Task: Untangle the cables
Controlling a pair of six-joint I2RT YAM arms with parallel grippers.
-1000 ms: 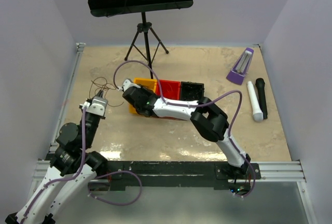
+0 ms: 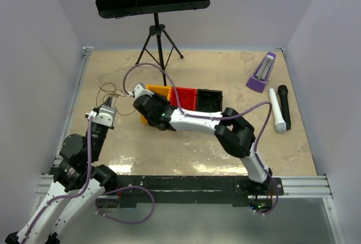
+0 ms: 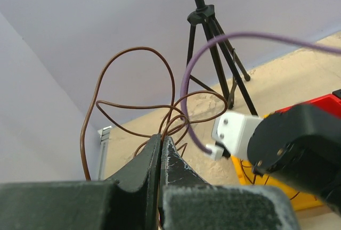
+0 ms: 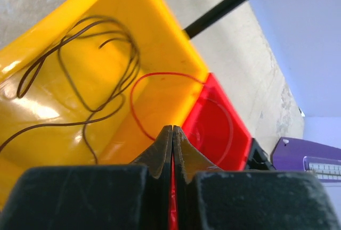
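Observation:
A tangle of thin brown cable rises in loops from the fingertips of my left gripper, which is shut on it. From above, the left gripper is left of the bins, with the brown loops around its tip. My right gripper is shut above the yellow bin and red bin. A red cable arches over the wall between these bins and passes by its fingertips; nothing shows clearly between them. Dark brown cable lies coiled inside the yellow bin.
A black bin adjoins the red one. Behind stands a black music stand on a tripod. At the right lie a purple holder, a white rod and a black rod. The table's front is clear.
The left arm has hardly moved.

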